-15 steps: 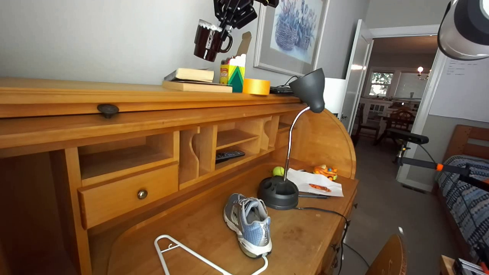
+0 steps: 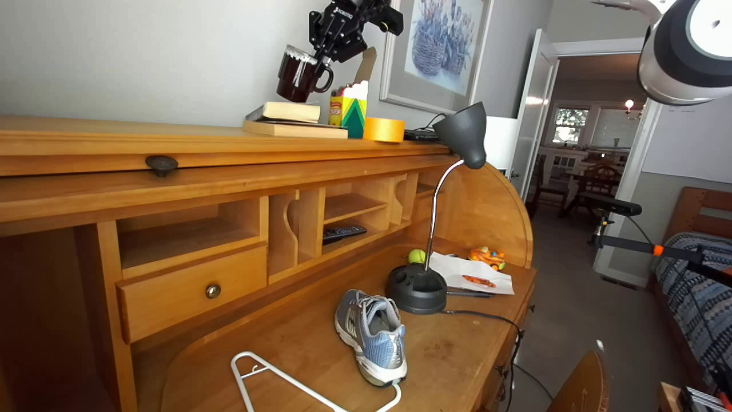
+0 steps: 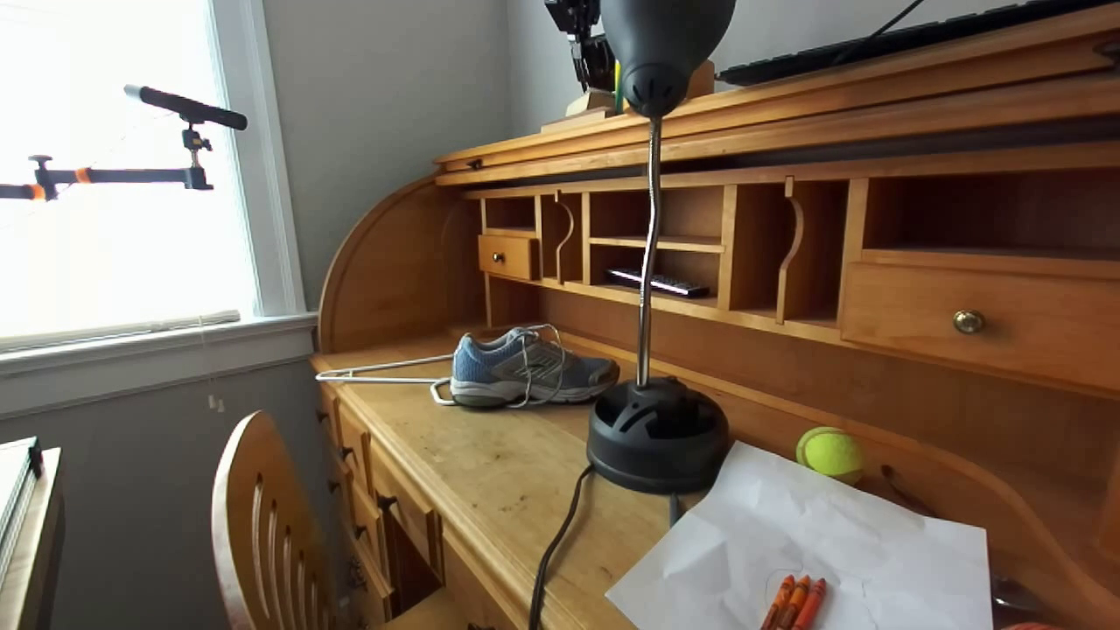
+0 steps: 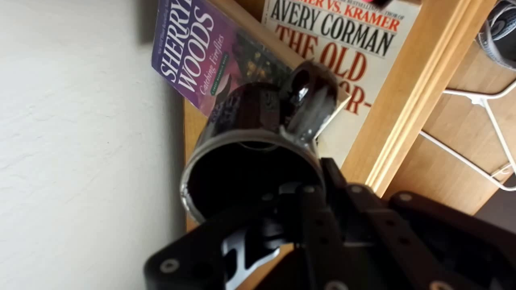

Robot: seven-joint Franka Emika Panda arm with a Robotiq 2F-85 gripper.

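A dark brown mug (image 2: 296, 76) with a pale rim hangs tilted just over two stacked books (image 2: 291, 112) on the desk's top shelf. My gripper (image 2: 322, 58) is shut on the mug's wall at the rim, near the handle. In the wrist view the mug (image 4: 246, 113) opens toward the camera, with one finger inside it and another outside. Under it lie a purple paperback (image 4: 200, 53) and a white-covered book (image 4: 360, 63). Whether the mug's base touches the upper book cannot be made out.
Right of the books stand a crayon box (image 2: 348, 110) and a roll of orange tape (image 2: 384, 130). A black desk lamp (image 2: 461, 134) rises from the desk below, near a shoe (image 2: 376, 336) and a white hanger (image 2: 295, 377). Left of the books, the shelf top is bare.
The mug and gripper have moved left and lower, bringing the mug from above the space between books and crayon box to close over the books.
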